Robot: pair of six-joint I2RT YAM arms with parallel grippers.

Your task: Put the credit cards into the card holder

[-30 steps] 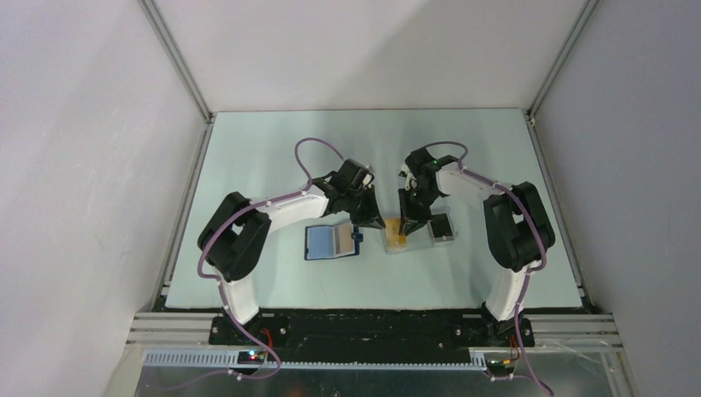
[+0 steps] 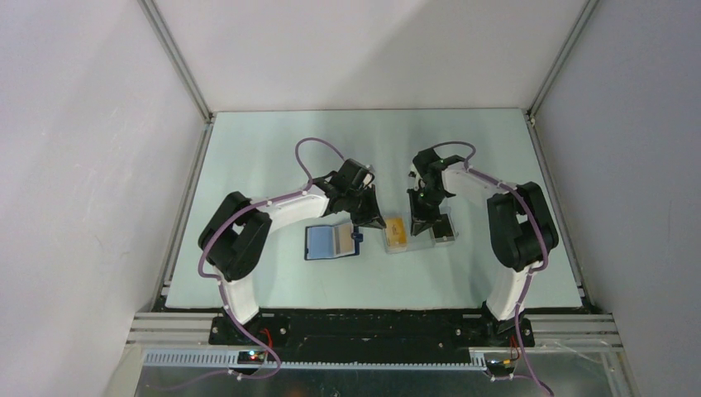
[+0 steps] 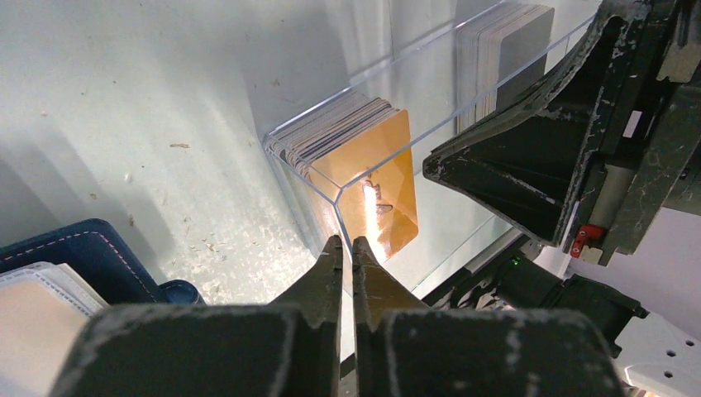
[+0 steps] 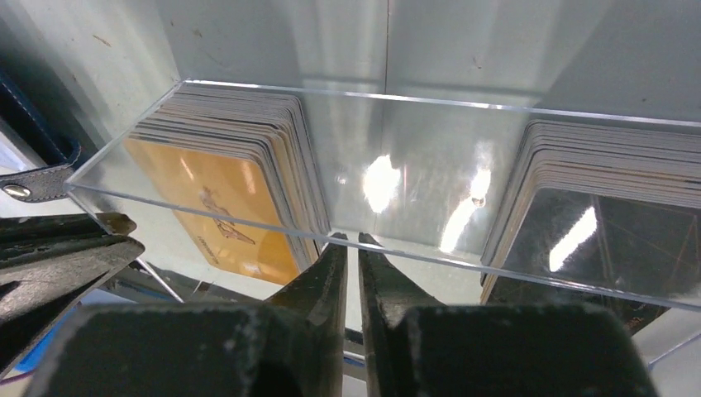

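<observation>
A clear acrylic box (image 4: 430, 149) holds a stack of orange cards (image 3: 379, 190) at its left end and a dark stack (image 4: 612, 240) at the right. My left gripper is shut on the box's left corner. My right gripper is part open over the middle of the box, beside the orange stack, with only a narrow gap between its fingertips. An open card holder (image 2: 321, 241) with light blue and beige cards lies left of the box on the table.
Both arms meet near the table's centre, close together. The back of the table (image 2: 273, 141) and its front strip are clear.
My right gripper has moved slightly to the right, away from the orange stack, over the last second. The left arm has stayed still.
</observation>
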